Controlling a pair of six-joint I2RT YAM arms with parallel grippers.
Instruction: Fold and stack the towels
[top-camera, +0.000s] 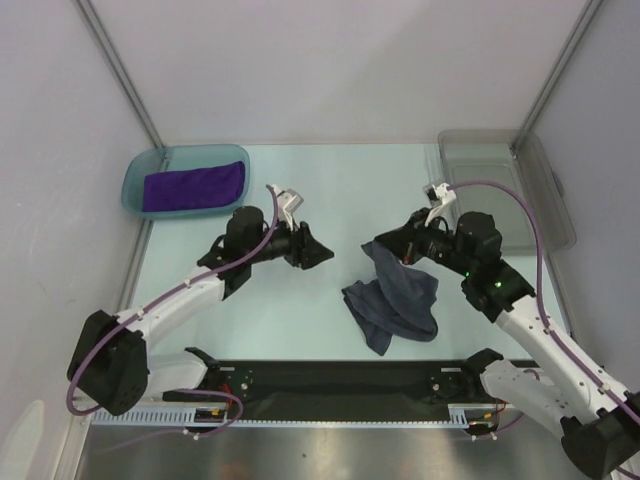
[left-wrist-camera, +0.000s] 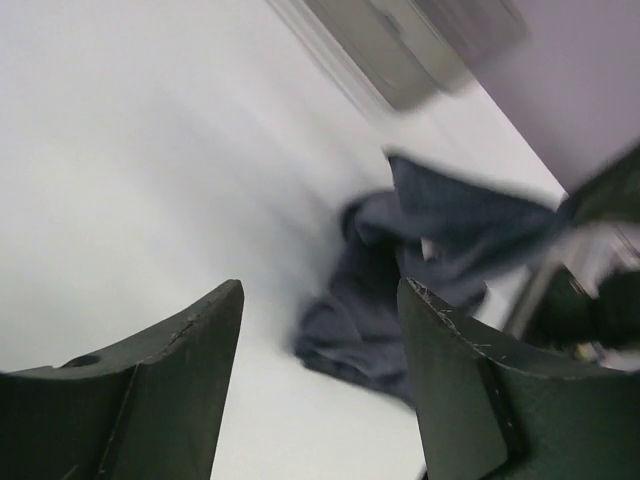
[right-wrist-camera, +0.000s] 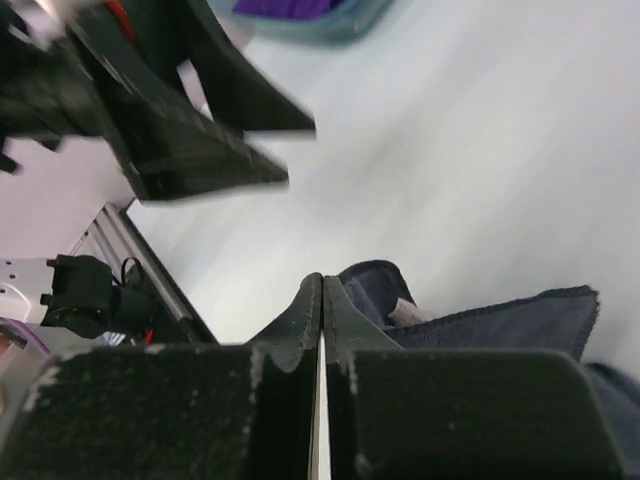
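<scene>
A dark navy towel (top-camera: 395, 305) lies crumpled at the front right of the white table, with a corner lifted to my right gripper (top-camera: 405, 255), which is shut on it. In the right wrist view the right fingertips (right-wrist-camera: 322, 285) are closed at the raised towel (right-wrist-camera: 520, 320). My left gripper (top-camera: 320, 258) hovers left of the towel with its fingers apart and empty; the left wrist view shows the towel (left-wrist-camera: 350, 330) beyond them.
A teal bin (top-camera: 132, 195) holding a folded purple towel (top-camera: 195, 188) sits at the back left. An empty grey bin (top-camera: 480, 180) stands at the back right. The table's middle and left are clear.
</scene>
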